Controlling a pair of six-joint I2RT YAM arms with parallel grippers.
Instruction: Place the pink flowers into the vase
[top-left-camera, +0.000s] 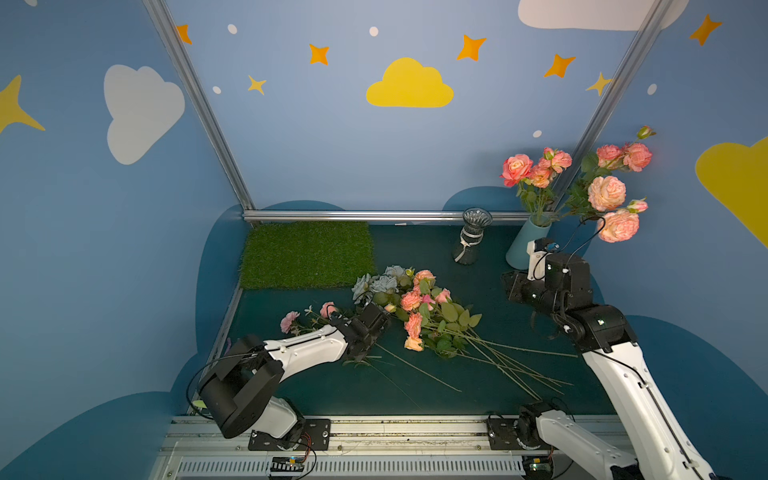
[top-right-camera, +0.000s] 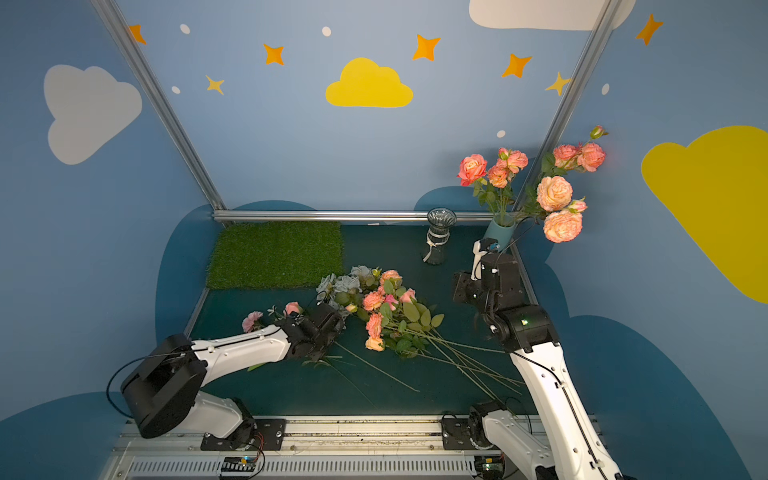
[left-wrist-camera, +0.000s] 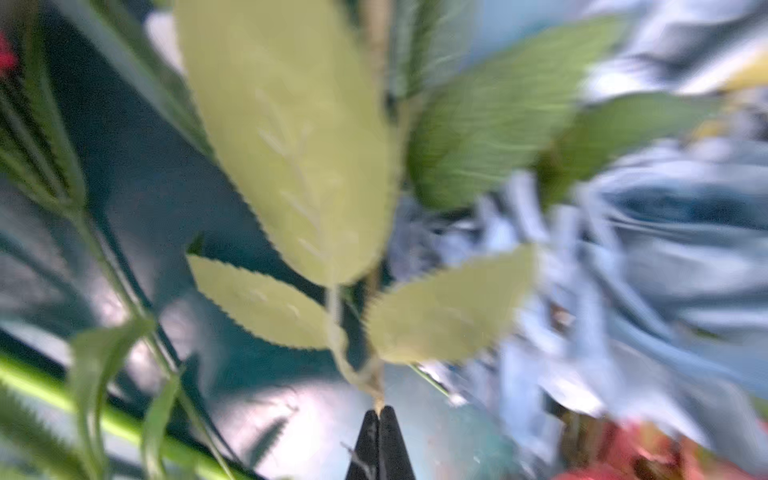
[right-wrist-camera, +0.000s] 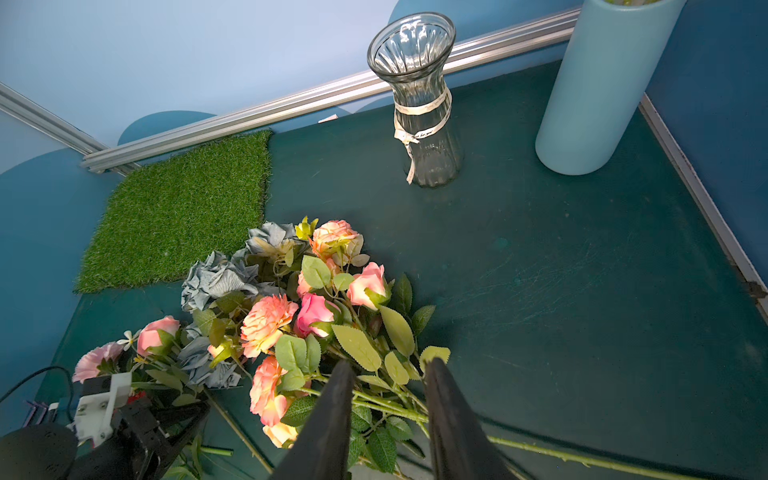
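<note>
Pink and peach flowers (top-left-camera: 412, 300) lie in a pile mid-table, their long stems (top-left-camera: 520, 372) running to the right. The teal vase (right-wrist-camera: 608, 88) stands upright at the back right, with pink roses (top-left-camera: 537, 169) in it. Beside it is an empty glass vase (right-wrist-camera: 424, 104) with a ribbon. My left gripper is shut low at the left of the pile; a thin leafy stem (left-wrist-camera: 376, 372) meets its tips, but whether they pinch it I cannot tell. Over the table's right side, my right gripper is open, nothing between its fingers.
Blue-grey flowers (right-wrist-camera: 216, 278) lie against the pink ones, and small pink blooms (right-wrist-camera: 97, 361) lie farther left. A grass mat (top-left-camera: 308, 254) covers the back left corner. Bare table (right-wrist-camera: 560, 280) shows in front of the vases.
</note>
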